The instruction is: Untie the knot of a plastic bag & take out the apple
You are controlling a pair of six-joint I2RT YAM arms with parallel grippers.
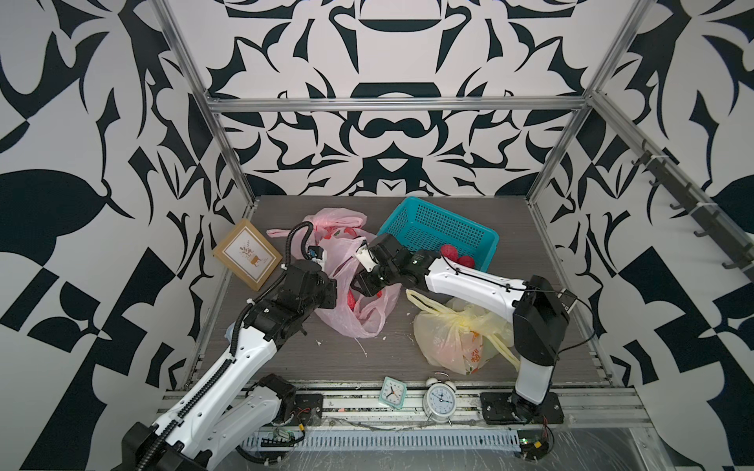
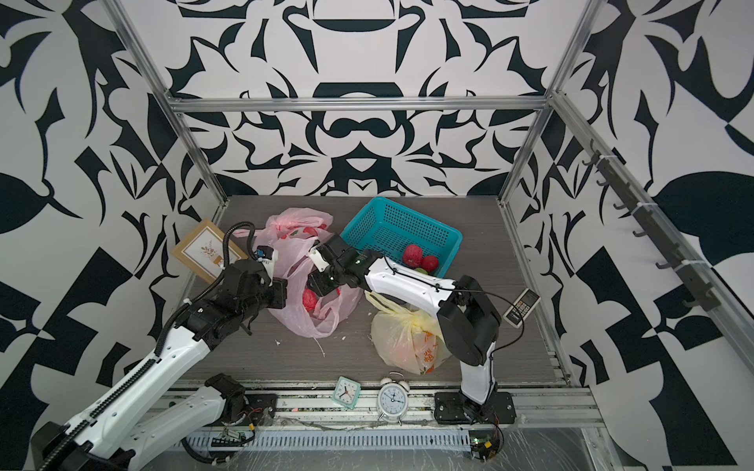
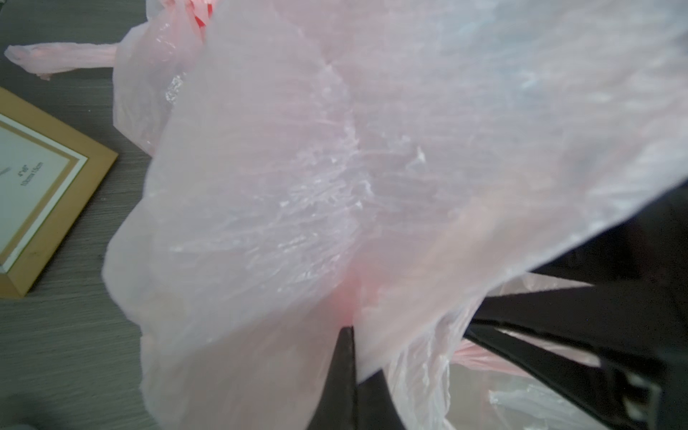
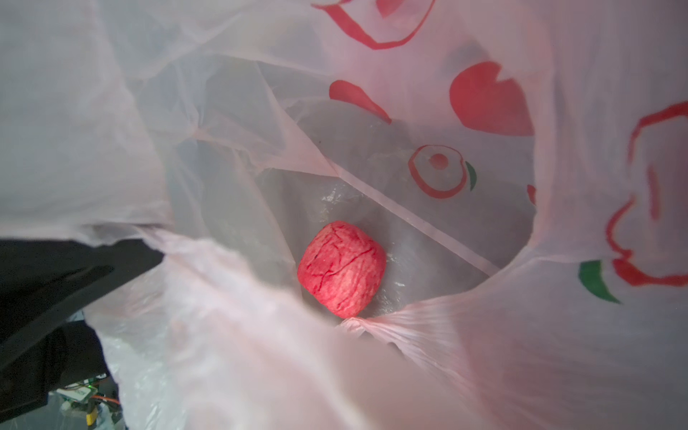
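Observation:
The pink plastic bag point(image 1: 336, 314) lies spread at the table's left middle, its mouth stretched wide. Down inside it, the right wrist view shows a red apple-like fruit point(image 4: 342, 268). A bunched fold of the bag's rim sits between the fingers of my left gripper, which is shut on that film. My right gripper point(image 1: 363, 284) is at the opposite side of the mouth. In the left wrist view its dark fingers point(image 3: 559, 308) stand apart, with film around them; the right wrist view has them hidden behind the plastic.
A teal basket point(image 1: 404, 205) holding red fruits point(image 2: 413, 254) stands at the back right. The tied yellow bag point(image 1: 440, 345) rests under my right arm. A picture frame point(image 1: 255, 278) lies to the left, two clocks point(image 1: 440, 398) at the front edge, a calculator point(image 2: 520, 307) far right.

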